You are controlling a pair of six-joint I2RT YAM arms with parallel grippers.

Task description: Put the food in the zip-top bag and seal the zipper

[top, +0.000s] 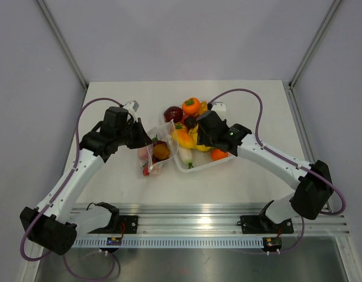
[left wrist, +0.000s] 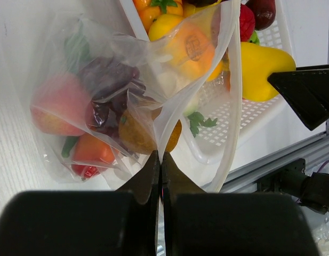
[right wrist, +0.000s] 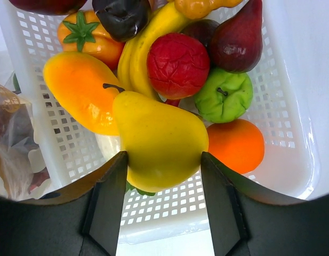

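Observation:
The clear zip bag (top: 157, 153) holds several items of food, including a peach (left wrist: 60, 104) and a brown item (left wrist: 135, 133). My left gripper is shut on the bag's rim. My right gripper is over the white basket (top: 195, 167), its fingertips either side of a yellow pear (right wrist: 159, 133), which appears held between them. The basket also holds a mango (right wrist: 79, 85), bananas, an orange (right wrist: 236, 144), a green apple (right wrist: 223, 96) and other produce.
The bag lies against the basket's left side. The white table (top: 245, 185) is clear at the front right and at the back.

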